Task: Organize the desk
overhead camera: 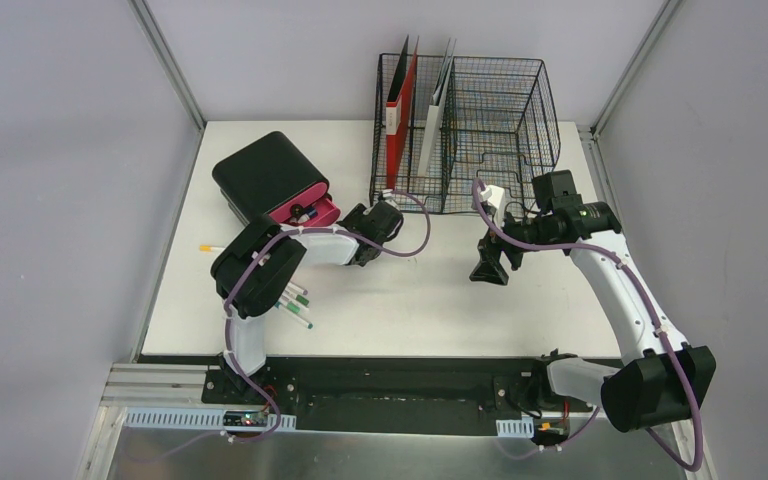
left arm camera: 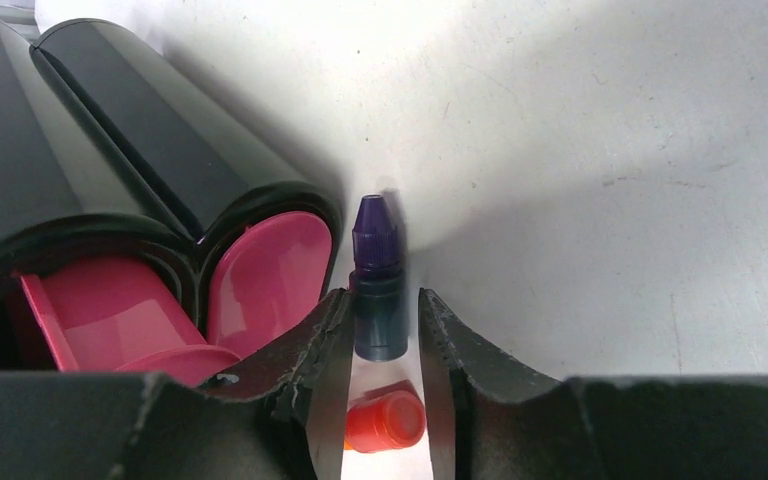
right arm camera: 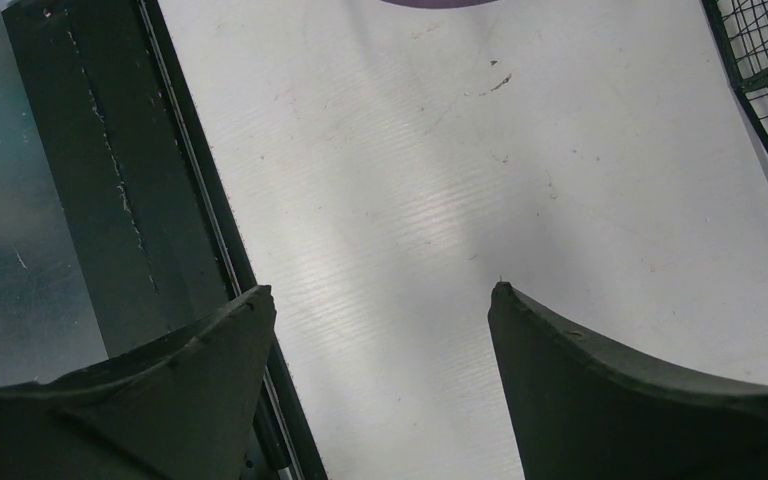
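A black pen case [overhead camera: 265, 172] with pink compartments sits at the desk's left. In the left wrist view, my left gripper is part open over a small dark purple-capped bottle or marker [left arm camera: 376, 270] beside the case; whether it touches is unclear. A red cap [left arm camera: 385, 420] lies below it. Several markers [overhead camera: 293, 310] lie toward the front left, partly under my left arm. My right gripper is open over bare desk at the right, nothing between its fingers.
A black wire rack [overhead camera: 500, 120] at the back holds a red binder [overhead camera: 396, 140] and a white one [overhead camera: 430, 135]. The middle front of the desk [overhead camera: 410, 310] is clear.
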